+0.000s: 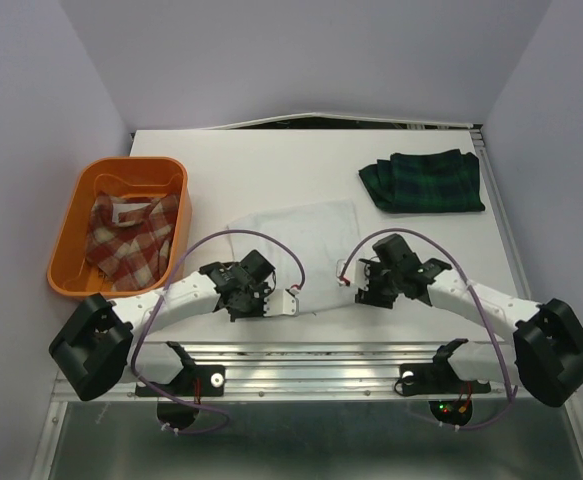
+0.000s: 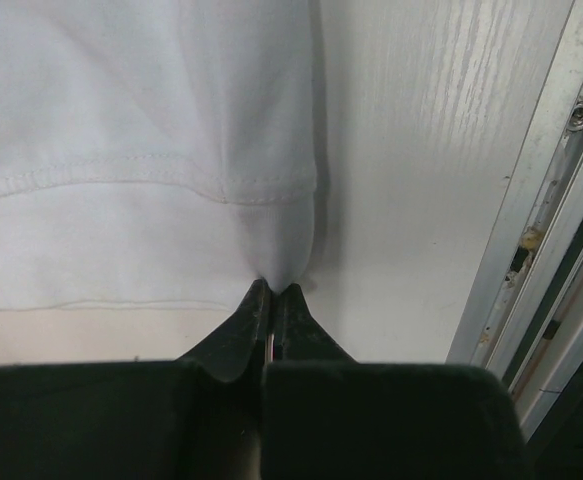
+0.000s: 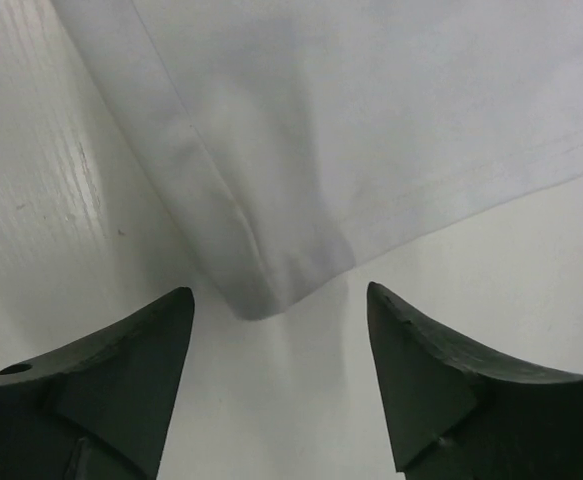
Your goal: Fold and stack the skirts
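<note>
A white skirt [image 1: 296, 250] lies spread on the table's middle. My left gripper is shut on its near edge at the left, the hemmed fabric bunched at the fingertips. Over the skirt's near right corner my right gripper stands open, with that corner lying flat on the table between and just beyond its fingertips. A dark green plaid skirt [image 1: 421, 182] lies folded at the back right. A red plaid skirt [image 1: 129, 242] lies in the orange basket [image 1: 141, 170] at the left.
The table [image 1: 231, 160] has free room along the back and at the right below the plaid skirt. A metal rail [image 1: 321, 357] runs along the front edge, close beside my left gripper.
</note>
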